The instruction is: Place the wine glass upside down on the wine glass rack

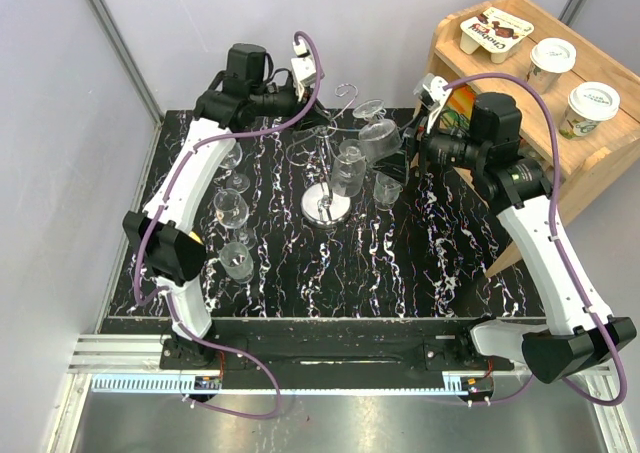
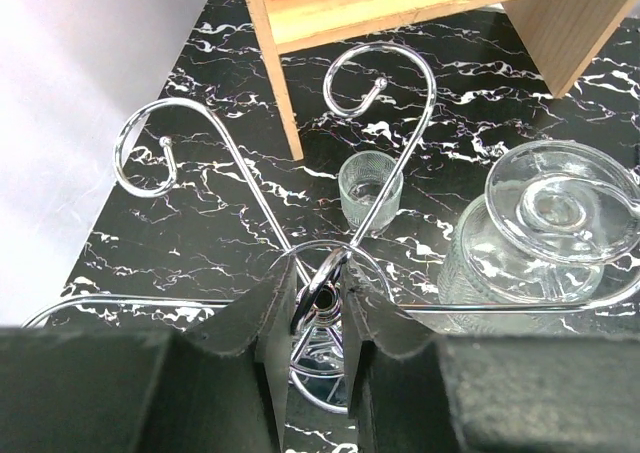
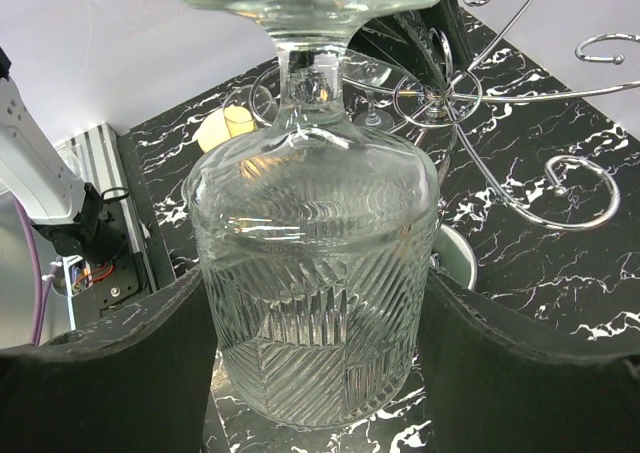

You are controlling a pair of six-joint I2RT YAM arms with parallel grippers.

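A chrome wine glass rack [image 1: 325,205] stands on black marble, its curled arms seen close in the left wrist view [image 2: 245,173]. My left gripper is at the rack's central top, fingers around the metal there; how far shut is hard to see. An inverted glass [image 2: 520,263] is beside an arm at the right of that view. My right gripper is shut on a wine glass [image 3: 310,213], held base-up beside the rack's free arms [image 3: 560,213], at the rack's right in the top view.
A wooden shelf [image 1: 555,103] with yogurt cups stands at the right. Several glasses [image 1: 232,208] stand on the left of the marble, and a tumbler [image 1: 387,193] sits right of the rack. The front middle is clear.
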